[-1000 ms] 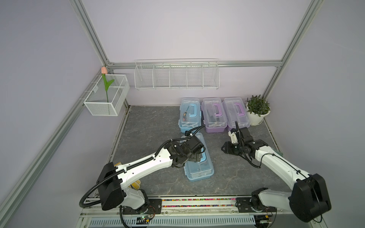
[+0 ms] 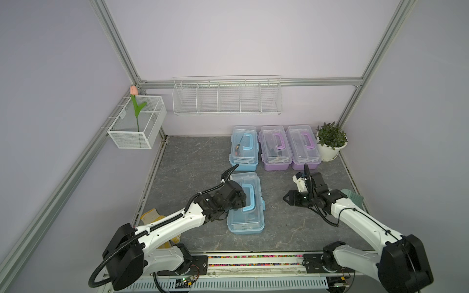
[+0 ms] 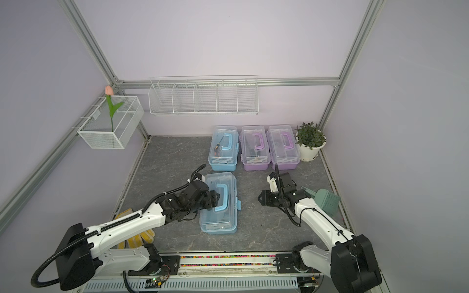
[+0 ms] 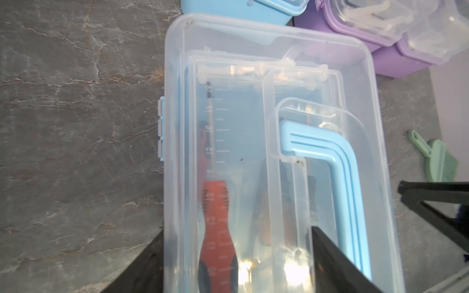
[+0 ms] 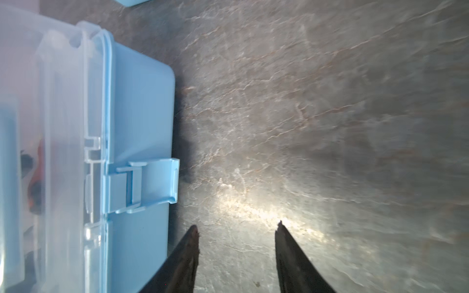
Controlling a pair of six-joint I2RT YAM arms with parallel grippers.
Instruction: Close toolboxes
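A blue toolbox (image 2: 246,222) with clear lid, blue handle and screwdrivers inside stands in the front middle. My left gripper (image 3: 211,199) is over it; in the left wrist view its fingers are blurred behind the lid, seemingly shut on the toolbox. The latch (image 5: 154,179) on the right side sticks outward. My right gripper stands part open right of the toolbox, nothing between its fingers. At the back stand a blue toolbox (image 2: 243,146) and two purple toolboxes (image 2: 275,146), lids down.
A potted plant (image 2: 330,139) stands back right, a green dustpan (image 3: 326,200) at the right edge, yellow gloves (image 3: 136,239) at front left. Wire baskets (image 2: 227,97) hang on the walls. The table's back left is clear.
The front toolbox has shifted left and turned straighter, my left arm moving left with it. My right gripper has moved slightly toward the front.
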